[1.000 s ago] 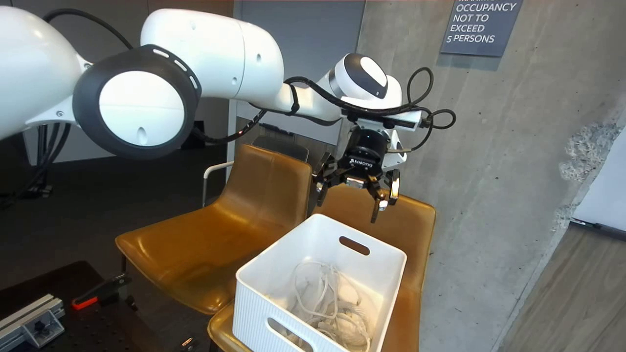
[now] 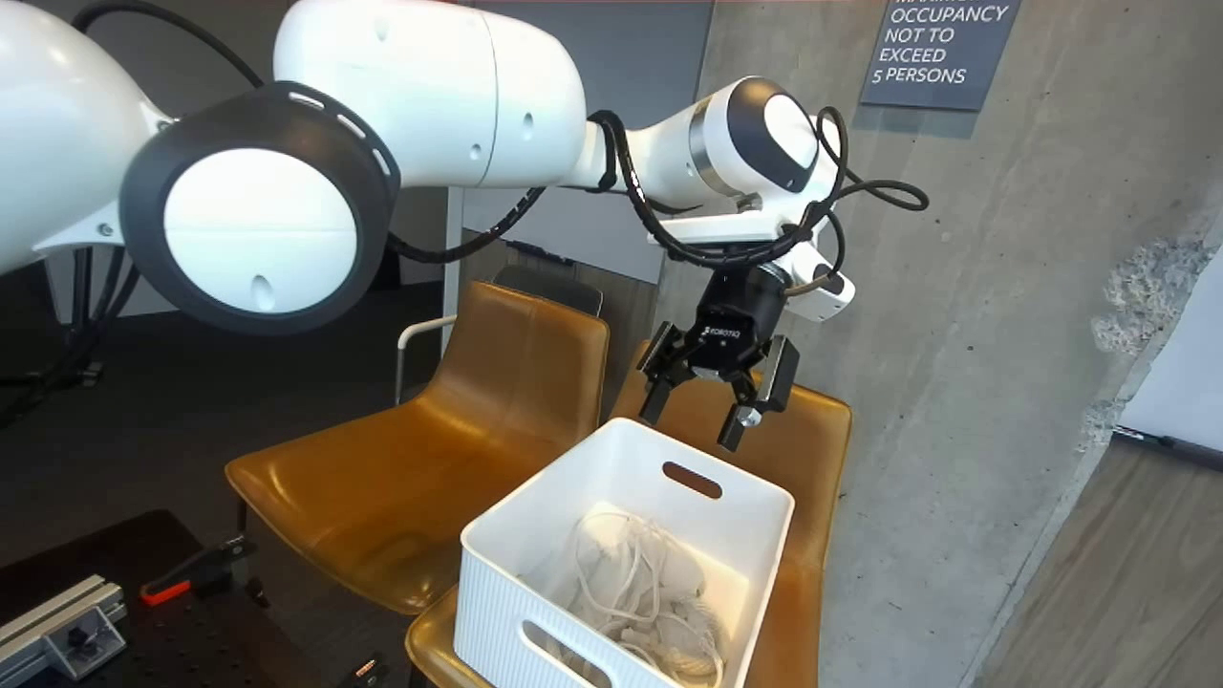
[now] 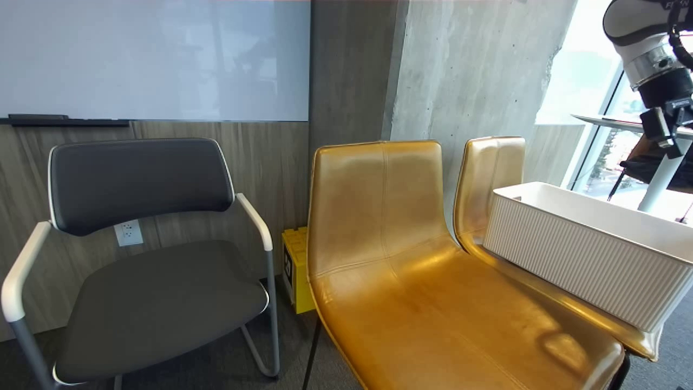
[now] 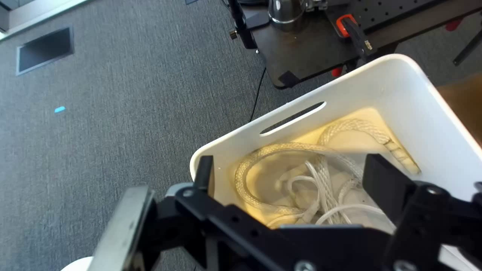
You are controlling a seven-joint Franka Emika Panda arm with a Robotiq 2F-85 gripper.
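A white ribbed bin (image 2: 516,608) rests on a tan chair, and its long side (image 3: 571,250) shows in the second exterior view. Inside it lie pale cords and braided rope (image 2: 642,585), seen closer in the wrist view as loops of rope (image 4: 250,167) with thinner white cord. Above the bin's far end, near the slot handle, hangs my gripper (image 2: 691,424). Its fingers stand wide apart with nothing between them. Looking down from the wrist, my gripper spans part of the bin, its black arms hiding the near side.
A second tan chair (image 2: 459,424) stands left of the bin. Behind the bin rises a concrete wall (image 2: 975,344). A dark bench with an orange-handled clamp (image 2: 189,579) is at lower left. In the wrist view, open carpet (image 4: 113,113) lies beyond the bin.
My arm has reached a little farther right, and the gripper has turned and tilted over the bin's far end. It stays open; the bin and cords look unmoved.
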